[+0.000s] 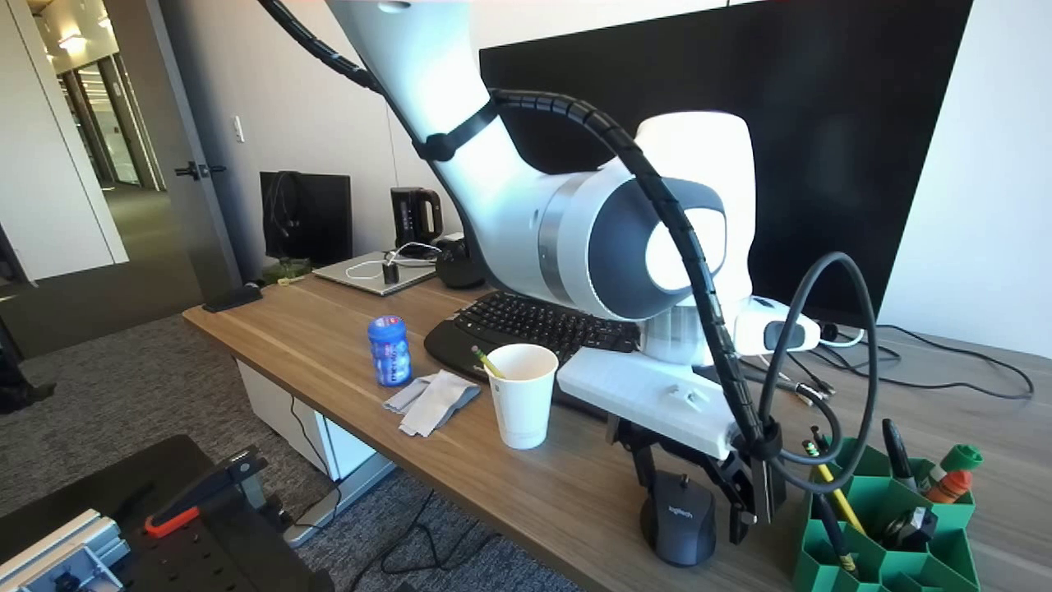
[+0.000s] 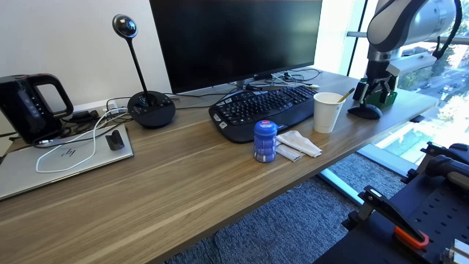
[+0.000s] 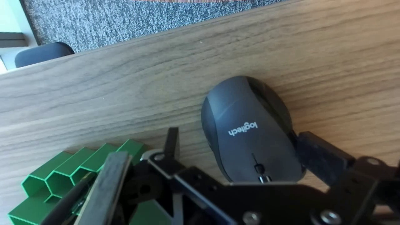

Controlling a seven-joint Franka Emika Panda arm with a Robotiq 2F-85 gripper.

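A dark grey Logitech mouse (image 3: 251, 138) rests on the wooden desk, its logo upside down in the wrist view. My gripper stands open low over its button end, one finger to either side. The right-hand finger (image 3: 318, 153) in that view appears to touch the mouse's side. A gap of bare desk separates the other finger from it. From exterior view 1, the gripper (image 1: 693, 501) straddles the mouse (image 1: 678, 533). In exterior view 2 the mouse (image 2: 365, 112) is partly behind the gripper (image 2: 372, 94).
A green hexagonal pen holder (image 1: 888, 538) stands close beside the gripper. Along the desk are a white paper cup (image 1: 523, 404) with a pencil, folded cloths (image 1: 431, 400), a blue container (image 1: 390, 353) and a black keyboard (image 2: 268, 110). The desk's front edge runs near the mouse.
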